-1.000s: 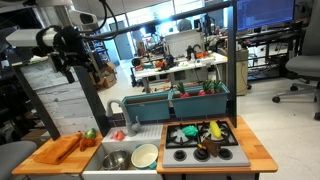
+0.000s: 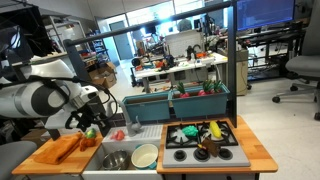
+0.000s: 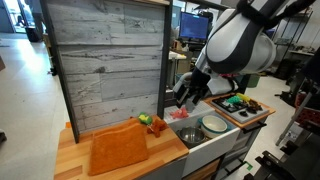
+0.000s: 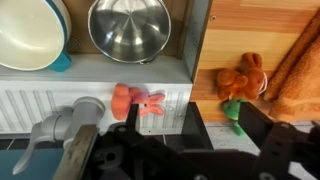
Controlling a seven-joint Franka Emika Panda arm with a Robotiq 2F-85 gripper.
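My gripper stands open with nothing between its fingers. In the wrist view, a pink toy [image 4: 150,103] and a red-orange piece [image 4: 122,100] lie on the white sink's ledge, beyond the left finger. An orange plush toy [image 4: 243,80] and a separate green toy lie on the wooden counter by the right finger. A steel pot [image 4: 130,30] and a cream bowl [image 4: 28,32] sit in the sink. From the side, the gripper [image 3: 181,100] hangs above the sink's edge, apart from the toys.
An orange towel [image 3: 117,147] covers part of the counter. The faucet [image 4: 65,125] rises behind the sink. A stove [image 2: 205,150] holding a yellow and a green item stands right of it, with blue bins [image 2: 147,107] behind. A grey wooden panel [image 3: 115,70] borders the counter.
My arm has come down from high up at the left to low over the counter and sink edge. The objects have stayed in place.
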